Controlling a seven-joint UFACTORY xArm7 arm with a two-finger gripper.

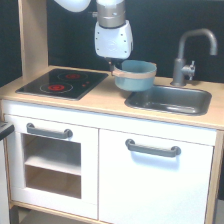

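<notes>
A blue-grey pot is at the left end of the sink, overlapping the sink's back left rim in the camera view. Against the pot's left side is my gripper, coming down from a white and grey arm. It looks shut on the pot at its upper left edge. The fingers are small and dark here, so the exact hold is hard to make out. Whether the pot's base touches the counter or hangs just above it cannot be told.
To the left lies a black stove top with red burner rings, nothing on it. A grey faucet rises behind the sink. Below the wooden counter are a windowed oven door and a white cabinet door.
</notes>
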